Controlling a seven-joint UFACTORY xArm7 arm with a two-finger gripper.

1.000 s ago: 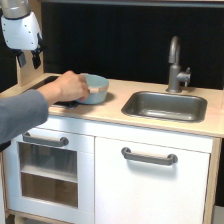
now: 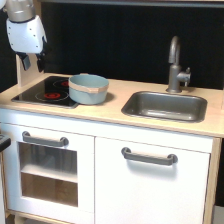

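Note:
In the camera view a blue-grey pot (image 2: 88, 92) with a light brown strip along its side sits on the wooden counter, at the right edge of the black stove top (image 2: 48, 92). Red rings show on the stove. High at the upper left hangs my white gripper (image 2: 29, 62), above and left of the stove and well apart from the pot. Its dark fingertips are small against the background, so how far apart they stand is unclear. I see no object hanging from it.
A sink (image 2: 165, 105) with a dark tap (image 2: 177, 65) takes up the right of the counter. Bare counter (image 2: 118, 93) lies between pot and sink. Below are a white cabinet door (image 2: 150, 185) and an oven door (image 2: 48, 162) with a window.
A person's hand and sleeved arm that reached to the pot are gone. The pot sits in about the same place. My gripper remains at the upper left, shifted a little to the right.

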